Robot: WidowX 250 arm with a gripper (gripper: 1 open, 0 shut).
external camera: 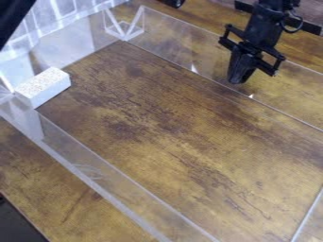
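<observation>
My black gripper (241, 66) hangs at the upper right of the camera view, over the far clear wall of the enclosure, with its fingertips pointing down. It is shut, and nothing shows between its fingers. A white speckled block (42, 87) lies at the left, just inside the clear side wall, well away from the gripper.
Clear plastic walls (123, 189) border a worn brown wooden surface (164, 142), whose middle is bare. A pale ribbed sheet or curtain stands beyond the top left corner, and a dark area shows at the bottom left edge.
</observation>
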